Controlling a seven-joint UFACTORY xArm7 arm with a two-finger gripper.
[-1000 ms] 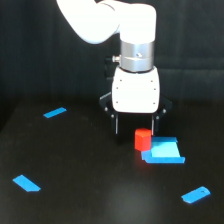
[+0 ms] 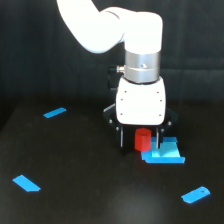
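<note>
A red block (image 2: pixel 143 140) rests on the dark table, its top in full view just below the white gripper body. Over it is my gripper (image 2: pixel 140 140), pointing down, with thin dark fingers (image 2: pixel 121 137) showing on the left and right of the block. A gap appears between each finger and the block, so the fingers look open. A blue tray-like piece (image 2: pixel 165 159) with a lighter middle lies just right of the block; whether the two touch is unclear.
Blue tape strips mark the black table: one at the back left (image 2: pixel 55 112), one at the front left (image 2: pixel 26 183), one at the front right (image 2: pixel 196 195). The left and front of the table are clear.
The gripper has come down and slightly right, so its fingers now reach beside the red block. The block and the blue piece appear unmoved.
</note>
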